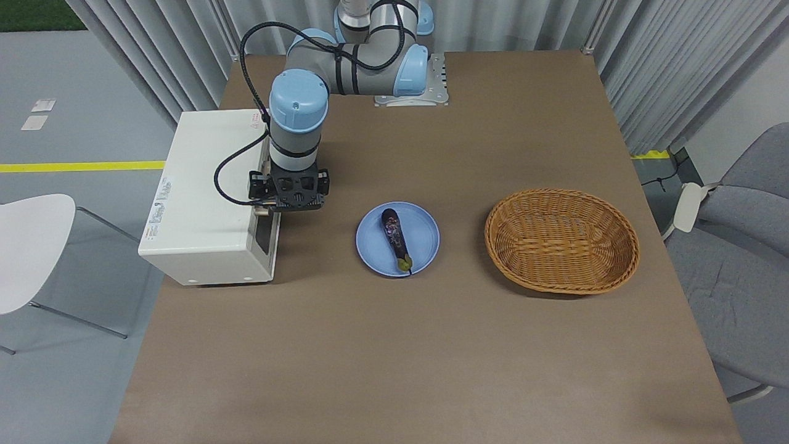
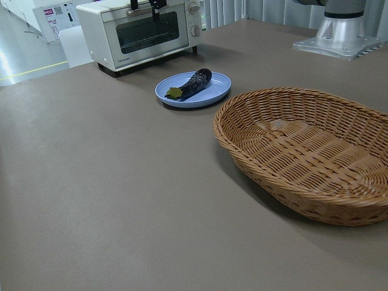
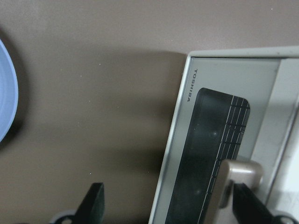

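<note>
A white toaster oven (image 1: 198,192) stands at the left of the table; in the left view its glass door (image 2: 147,33) looks closed. My gripper is low at the oven's front; in the wrist view its two black fingers are apart, the right one at the silver door handle (image 3: 238,182). Whether the handle is between the fingers is hard to tell, though the fingers look open. An eggplant (image 1: 396,238) lies on a blue plate (image 1: 370,244) right of the oven.
A wicker basket (image 1: 561,241) sits right of the plate. The table's front (image 1: 429,377) is bare. The robot's base plate (image 1: 414,100) is at the back.
</note>
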